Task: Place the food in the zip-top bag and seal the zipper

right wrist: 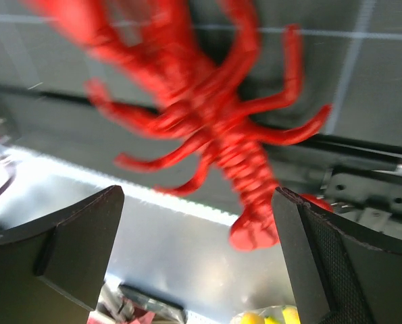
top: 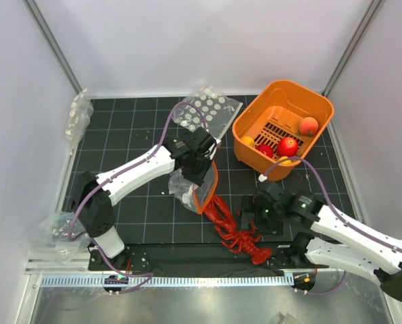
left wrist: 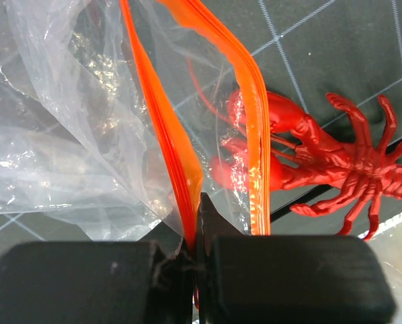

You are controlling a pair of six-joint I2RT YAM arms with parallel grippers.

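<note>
A clear zip bag (top: 187, 189) with an orange zipper lies mid-mat, my left gripper (top: 202, 165) shut on its edge; in the left wrist view the orange zipper strip (left wrist: 173, 162) runs between the fingers. A red toy lobster (top: 238, 236) lies to the bag's lower right, its claws at the bag's mouth, seen behind the clear film in the left wrist view. My right gripper (top: 251, 212) is open above the lobster, whose tail (right wrist: 248, 189) shows below it in the blurred right wrist view.
An orange basket (top: 261, 108) with fruit stands at back right. A dotted clear sheet (top: 204, 108) lies behind the bag, other clear bags at the left. The mat's left part is otherwise clear.
</note>
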